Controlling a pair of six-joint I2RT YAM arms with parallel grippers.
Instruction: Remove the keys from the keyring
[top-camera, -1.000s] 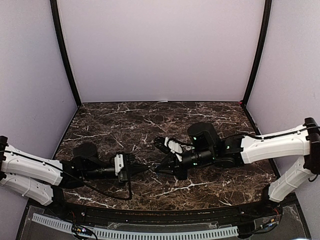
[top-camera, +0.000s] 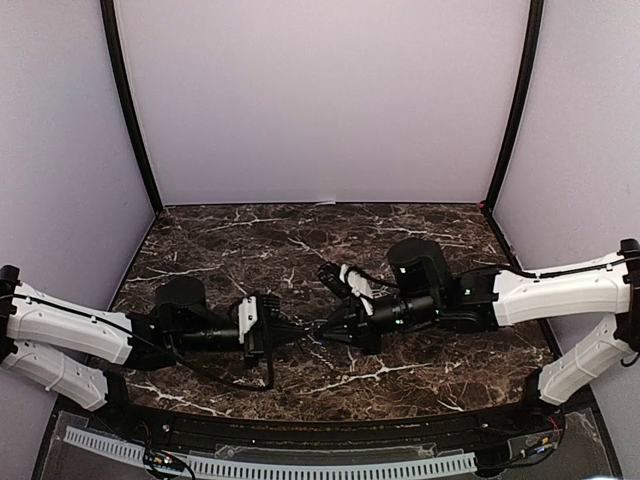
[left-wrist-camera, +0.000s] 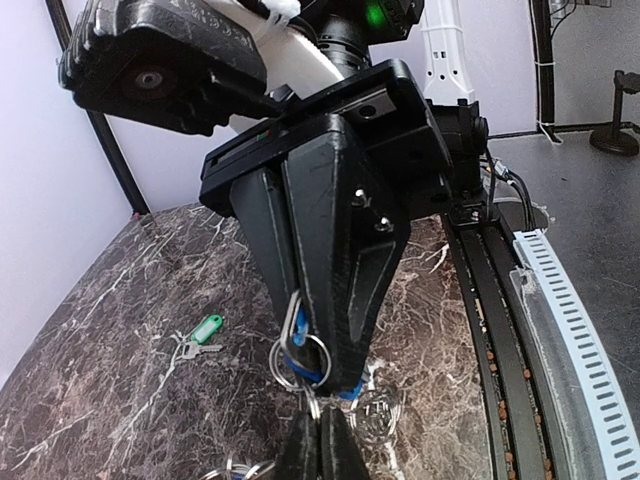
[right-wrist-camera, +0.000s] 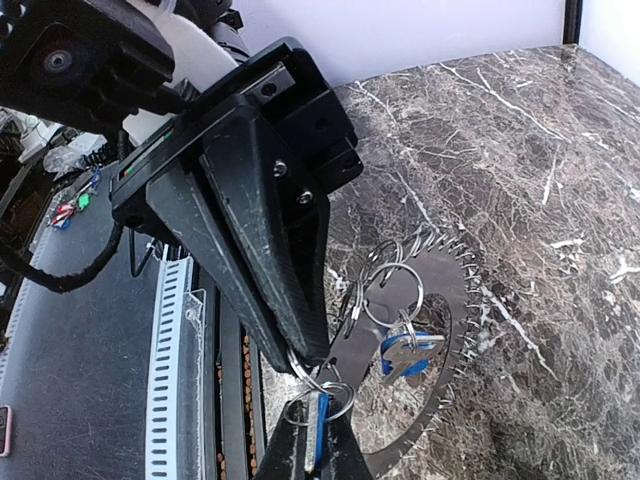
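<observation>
In the top view, my left gripper (top-camera: 306, 333) and right gripper (top-camera: 320, 333) meet almost tip to tip; what they hold is too small to read there. From the left fingertips (right-wrist-camera: 302, 345) in the right wrist view emerges a thin metal loop, linked with a wire keyring (right-wrist-camera: 343, 400). Just below, my right gripper is shut on a narrow blue-and-metal key (right-wrist-camera: 321, 415) at that ring. Blue (left-wrist-camera: 301, 322) also shows between the right fingers in the left wrist view, with my left gripper shut on the loop.
Behind the grippers, another blue key (right-wrist-camera: 405, 355) with rings and a grey toothed curved piece (right-wrist-camera: 440, 275) show; their height is unclear. A small key (left-wrist-camera: 197, 351) with a green tag (left-wrist-camera: 207, 328) lies on the marble table (top-camera: 240, 235). The table's far half is clear.
Both arms have shifted slightly up and to the right in the top view. The left gripper has come in closer to the right one; both tips stay near the middle.
</observation>
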